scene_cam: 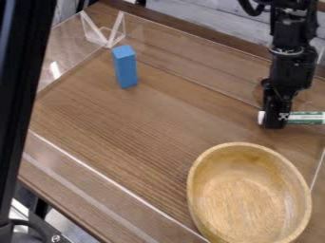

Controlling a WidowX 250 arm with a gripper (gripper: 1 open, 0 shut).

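My black gripper [277,116] is low over the wooden table at the right, its fingers shut on a white and green tube [306,118] that lies crosswise and runs toward the right edge of the view. The fingertips are dark and partly hide the tube's left end.
A round wooden bowl [249,193] sits at the near right, below the gripper. A blue box [124,65] stands at the back left, near a white wire object [102,28]. The middle of the table [140,138] is clear.
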